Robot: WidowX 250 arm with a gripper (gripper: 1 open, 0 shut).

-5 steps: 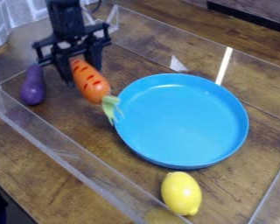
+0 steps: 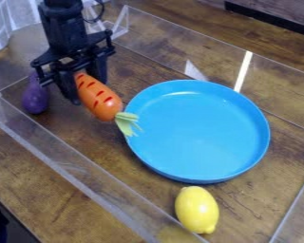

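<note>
A black robot gripper (image 2: pixel 68 68) reaches down from the top left, shut on an orange carrot (image 2: pixel 98 95) with dark marks and pale green leaves. The carrot is tilted, its leafy end down beside the left rim of a blue plate (image 2: pixel 199 128). A purple eggplant (image 2: pixel 35 95) stands left of the gripper, partly behind it.
A yellow lemon (image 2: pixel 197 209) lies on the wooden surface in front of the plate. Clear transparent edges run across the lower left and the right. The wood at the bottom left and top right is free.
The gripper and carrot have moved slightly down, the carrot's leafy end a little closer to the plate's middle. Plate and lemon are unmoved.
</note>
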